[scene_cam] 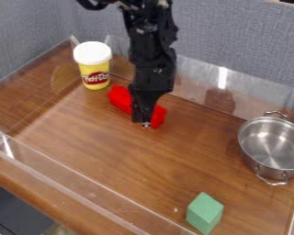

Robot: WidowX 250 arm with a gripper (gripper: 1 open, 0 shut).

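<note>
My black gripper [143, 117] reaches down from the top of the view to a red object [121, 99] lying on the wooden table [107, 156], in front of its right part. The fingertips are low at the red object; they look close together, and whether anything sits between them is hard to make out.
A yellow tub with a white lid [92, 72] stands at the back left. A steel pot [270, 145] sits at the right, a green block [205, 213] at the front right. The table's middle and front left are clear, with clear low walls along the edges.
</note>
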